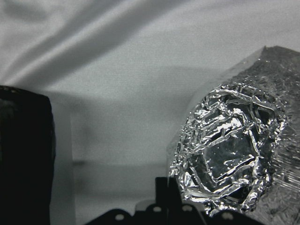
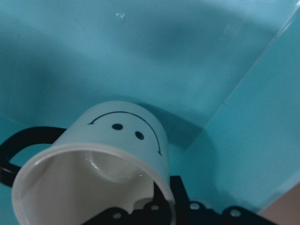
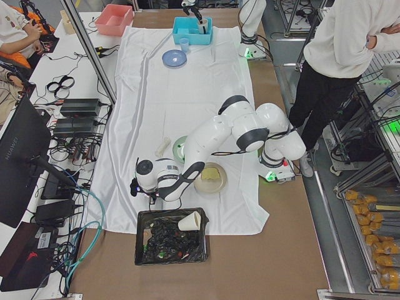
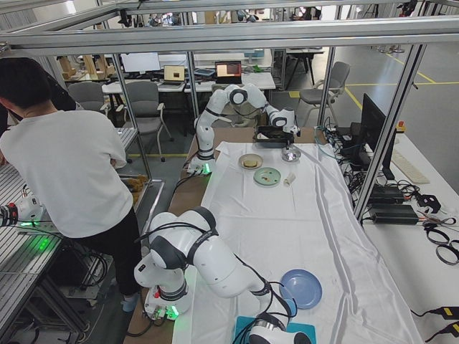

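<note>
My left gripper is low over the white cloth at a crumpled foil piece (image 1: 225,145), in the left wrist view; its dark fingers meet or nearly meet at the foil's edge, and whether they hold it I cannot tell. The black-lined bin (image 3: 164,244) with a white cup (image 3: 189,220) is beside it. My right gripper is at a white mug (image 2: 123,123) with a smile print, lying in the blue box (image 2: 243,117); one finger is inside the rim, one outside, close on the wall.
A green plate (image 4: 267,176), a tan plate (image 4: 250,162) and a pale item (image 4: 289,179) lie near the left arm. A blue plate (image 3: 174,58) and a blue cup (image 3: 184,44) are by the box. The cloth's middle is clear.
</note>
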